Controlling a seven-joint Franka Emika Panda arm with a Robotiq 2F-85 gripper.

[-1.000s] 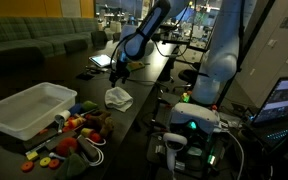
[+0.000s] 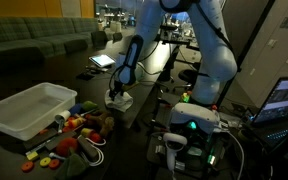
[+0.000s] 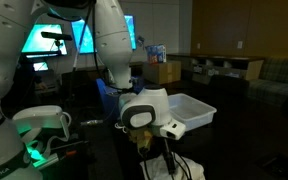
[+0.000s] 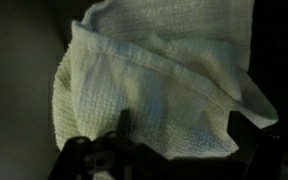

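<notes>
A crumpled white cloth (image 2: 122, 103) lies on the dark table, to the right of the pile of small objects in exterior view 1. Folds and a hemmed edge of the cloth (image 4: 134, 75) fill the middle of the wrist view. Directly over it is my gripper, its dark fingers spread wide apart with only cloth visible beyond them. From exterior view 2, the gripper (image 3: 168, 163) reaches down right at the cloth (image 3: 184, 172). Whether the fingertips touch the fabric cannot be made out.
A white bin (image 2: 29, 112) stands on the left of the table. In front of it are several toy-like items, including a red round piece (image 2: 67, 146). Behind the arm sit a tablet (image 2: 103, 60) and a dark case (image 2: 75, 46).
My arm has come down and slightly toward the camera, bringing the gripper from above and behind the cloth to close over it. The cloth looks to lie in the same place.
</notes>
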